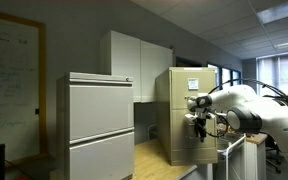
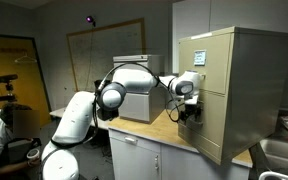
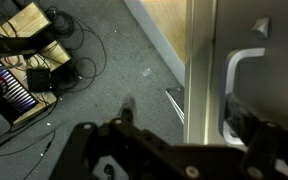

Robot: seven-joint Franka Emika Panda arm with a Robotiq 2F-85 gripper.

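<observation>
A tan filing cabinet [image 1: 184, 92] stands at the end of the wooden counter, and its side and drawer fronts also show in the second exterior view [image 2: 246, 90]. My gripper [image 1: 198, 125] is close against the drawer fronts. From the wrist, the open gripper spans the cabinet's front edge. One dark finger [image 3: 128, 106] hangs over the floor side; the other lies over the pale-rimmed drawer handle [image 3: 246, 54]. Whether that finger touches the handle, I cannot tell. No object shows held between the fingers.
A grey-white cabinet [image 1: 100, 115] stands on the wooden counter [image 2: 162, 127], which has bare room between the two cabinets. A sink [image 2: 284, 150] is beyond the tan cabinet. Loose cables [image 3: 84, 45] lie on the floor below.
</observation>
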